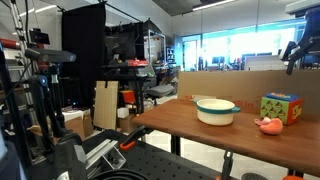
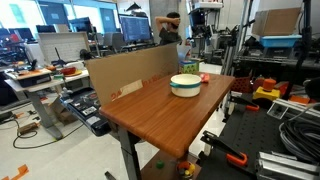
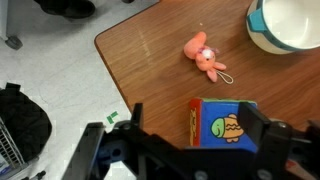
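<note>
Above the right end of the wooden table, my gripper (image 1: 290, 62) hangs in the air, higher than everything on the tabletop. In the wrist view the gripper is open, its dark fingers wide apart with nothing held. Partly behind the right finger is a colourful box (image 3: 222, 122) with a fish picture on a blue face. A small orange-pink plush toy (image 3: 205, 57) with a thin loop lies on the wood farther out. The white bowl (image 3: 268, 38) with a teal outer band is cut off at the top right corner; it looks empty inside.
The table (image 1: 180, 122) has bare wood left of the bowl in exterior view 1. A tan panel (image 1: 235, 88) stands along its back side. In the wrist view the table edge runs along the left, with pale floor (image 3: 75, 65) beyond.
</note>
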